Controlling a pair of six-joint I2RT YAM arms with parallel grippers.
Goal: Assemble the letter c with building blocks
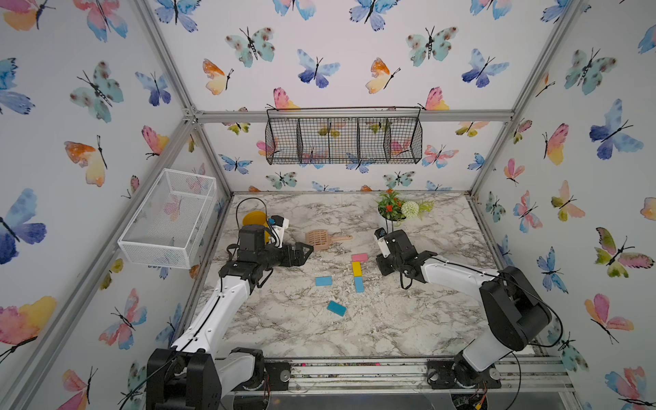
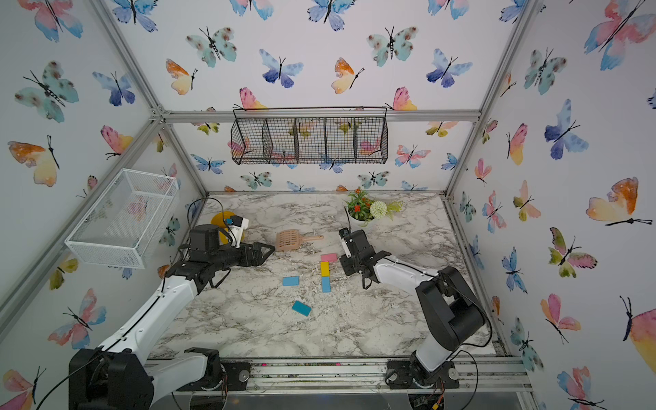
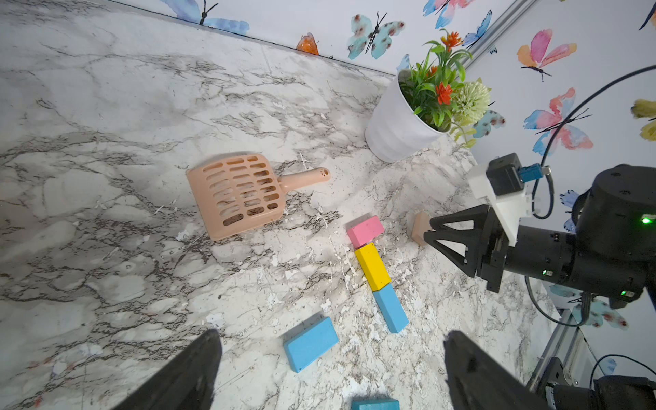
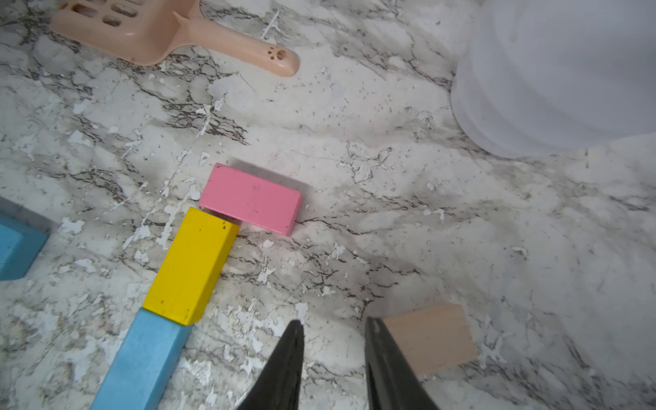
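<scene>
A pink block [image 4: 249,198] lies crosswise at the top of a yellow block [image 4: 188,266], with a blue block [image 4: 143,358] continuing below it. Another blue block [image 3: 311,343] lies apart to the left, a darker blue one [image 2: 301,308] nearer the front. A tan wooden block [image 4: 427,335] rests right of the row. My right gripper hovers beside the tan block, its fingertips slightly apart; whether anything is between them is unclear. My left gripper [image 1: 305,253], at the left of the table, stands open and empty.
A peach slotted scoop [image 3: 235,194] lies behind the blocks. A white flowerpot [image 3: 396,126] stands at the back right, near my right gripper. A yellow object [image 1: 254,218] is partly hidden behind the left arm. The table's front middle is mostly clear.
</scene>
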